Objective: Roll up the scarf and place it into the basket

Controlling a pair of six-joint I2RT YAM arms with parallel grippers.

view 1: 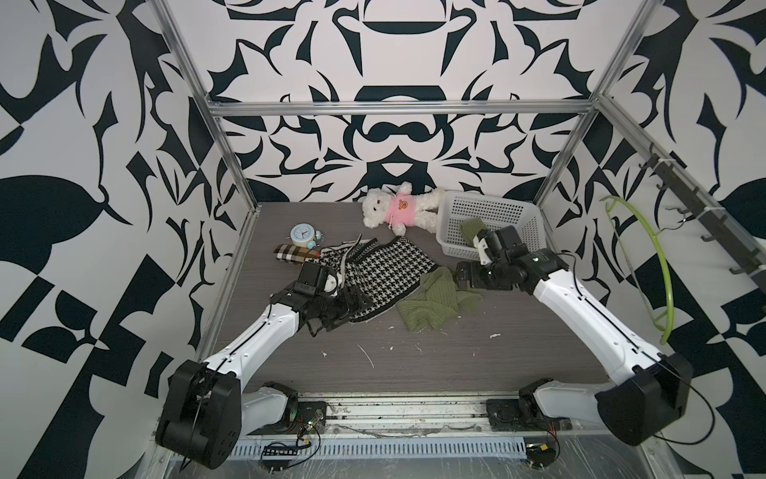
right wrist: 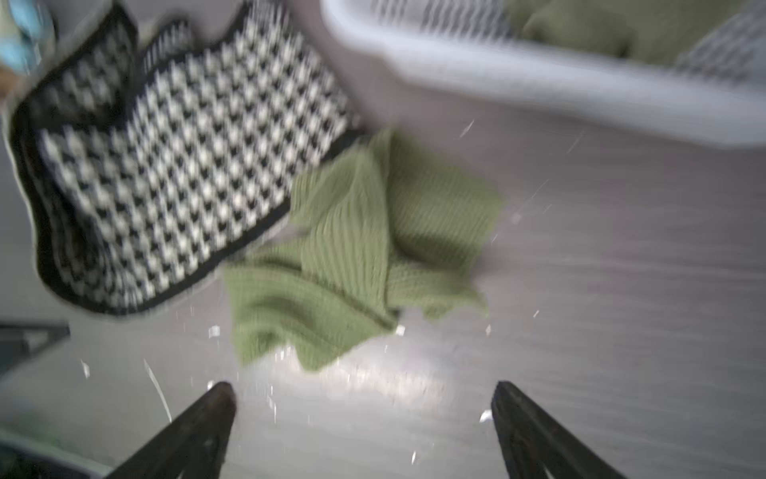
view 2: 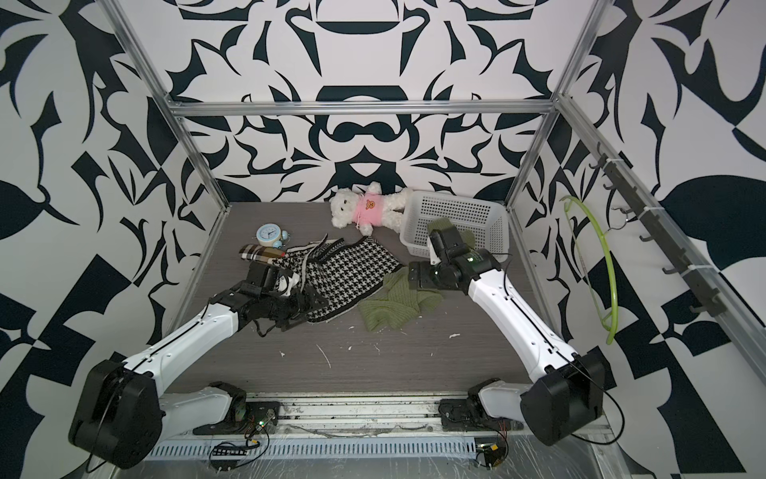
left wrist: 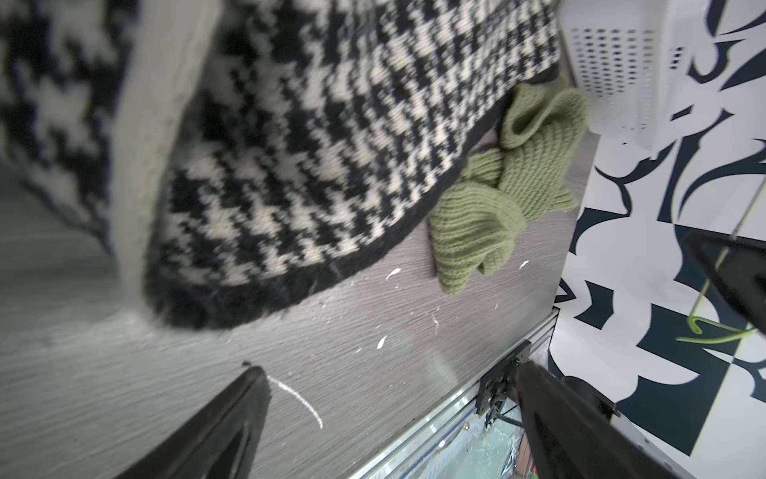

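Note:
A black-and-white houndstooth scarf [view 1: 384, 271] lies crumpled on the table, with a green knit scarf [view 1: 431, 307] lying along its right edge. The grey basket [view 1: 534, 223] at the back right holds a green cloth [right wrist: 614, 24]. My left gripper hovers low at the houndstooth scarf's near-left edge, open, with nothing between its fingers. My right gripper hangs open and empty above the table, in front of the basket and over the green scarf, as its blurred wrist view shows.
A white teddy bear in pink [view 1: 399, 209] lies left of the basket. A clock [view 1: 303, 234] and a plaid item [view 1: 293, 254] sit at the back left. The front of the table has free space apart from small white scraps.

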